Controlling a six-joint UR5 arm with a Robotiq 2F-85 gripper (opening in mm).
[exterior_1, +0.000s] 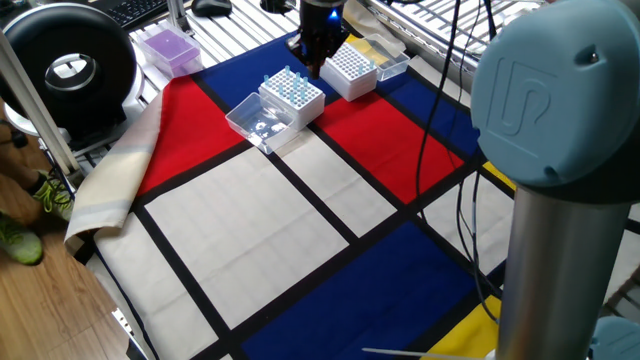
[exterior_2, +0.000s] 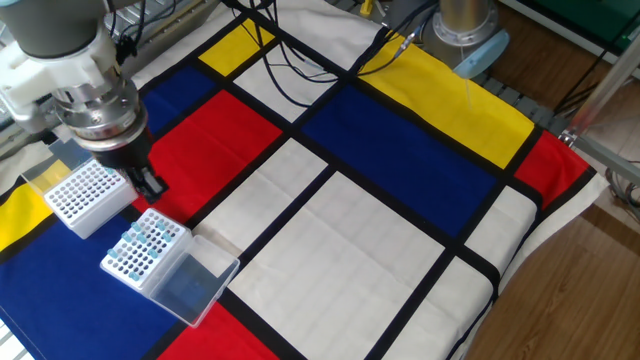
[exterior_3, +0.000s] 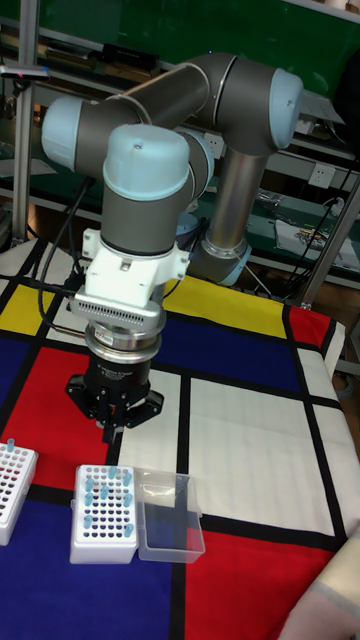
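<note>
My gripper (exterior_3: 111, 432) hangs above the table with its fingers pointing down and drawn together; they look shut, and nothing can be made out between them. In exterior view 2 the gripper (exterior_2: 152, 186) is over the gap between two white tip racks, apart from both. One rack (exterior_2: 150, 243) carries several pale blue tips standing in its holes, with its clear lid (exterior_2: 190, 285) open beside it. The other rack (exterior_1: 352, 72) shows mostly empty holes. A single blue tip (exterior_3: 11, 442) stands up at that rack's far end in exterior view 3.
A clear lid (exterior_1: 385, 56) lies open behind the second rack. A purple-topped box (exterior_1: 172, 48) sits at the back left. Black cables (exterior_1: 440, 100) hang beside the arm. The cloth's white and blue middle is free, and its left edge (exterior_1: 125, 170) is folded over.
</note>
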